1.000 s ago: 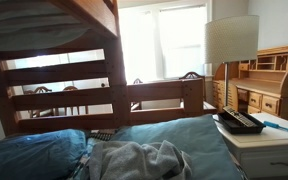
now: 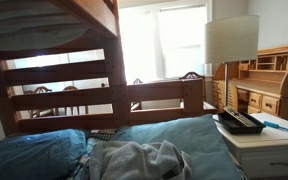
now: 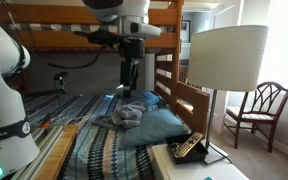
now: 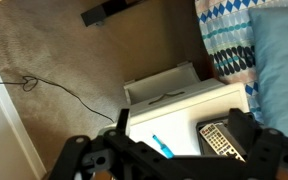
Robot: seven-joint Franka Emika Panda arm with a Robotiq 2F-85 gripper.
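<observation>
In exterior view 2 my gripper (image 3: 116, 90) hangs over the bed side, fingers pointing down and spread apart. The wrist view has the open gripper along its bottom edge, with nothing visibly held. A black tray (image 2: 241, 126) with a light-colored keypad-like device (image 3: 189, 145) in it rests on the white nightstand (image 2: 268, 141). Right of the tray in exterior view 1 lies a blue pen (image 2: 277, 127), also visible as a blue stick (image 4: 162, 146) from above. A crumpled grey cloth (image 2: 139, 160) is on the bed. Exterior view 1 does not include the gripper.
A tall lamp (image 3: 226, 58) rises beside the nightstand. The bed holds blue pillows (image 2: 179, 136) and a patterned cover (image 4: 227, 40). Wooden bunk rails (image 2: 64, 74) stand behind it. In the wrist view, a thin cable (image 4: 56, 86) crosses open carpet (image 4: 59, 50).
</observation>
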